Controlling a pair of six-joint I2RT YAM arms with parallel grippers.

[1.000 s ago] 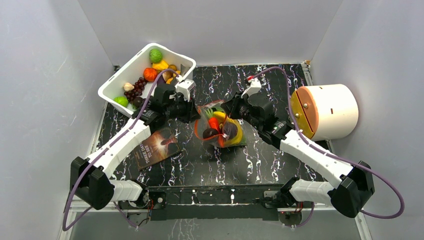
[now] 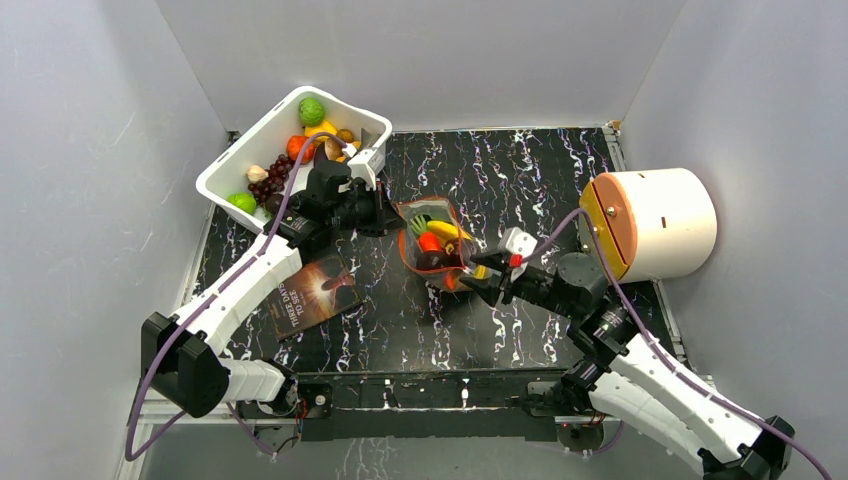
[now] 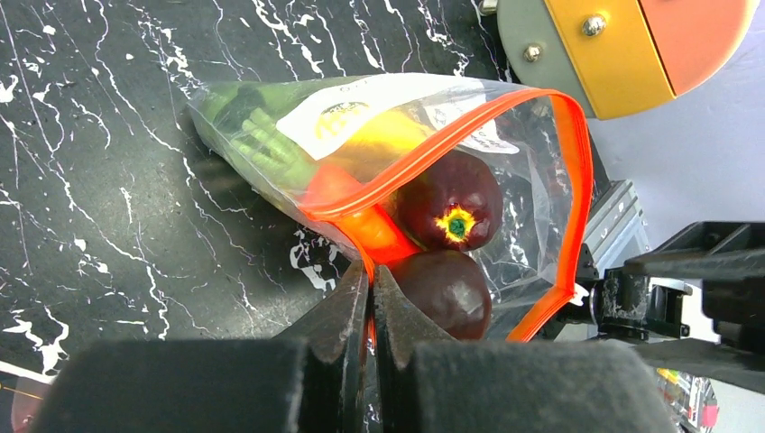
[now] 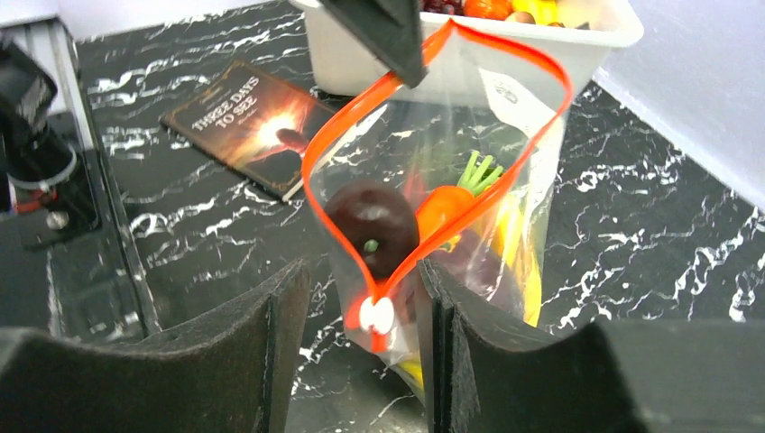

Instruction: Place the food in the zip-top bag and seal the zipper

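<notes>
The clear zip top bag point(image 2: 410, 262) with an orange rim stands mouth-open mid-table, with a carrot point(image 2: 429, 242), a yellow item point(image 2: 442, 230) and dark eggplant-like pieces point(image 3: 448, 200) inside. My left gripper is shut on its orange rim at one corner. Past the opposite side, my right gripper point(image 2: 478, 277) is open. In the right wrist view, the bag's white slider point(image 4: 377, 315) appears in the gap between the right fingers; whether it lies between them or beyond is hard to tell.
At the back left sits a white bin point(image 2: 225, 180) holding more toy food. A book point(image 2: 313, 296) lies under the left arm. A cream bread-box-like container point(image 2: 665, 225) stands at the right. Table point(image 2: 520, 180) behind the bag is clear.
My right gripper has left the bag's back right side and swung toward the front right, now open by the slider end. The bag's right side has shifted slightly; my left gripper has moved slightly up and to the right.
</notes>
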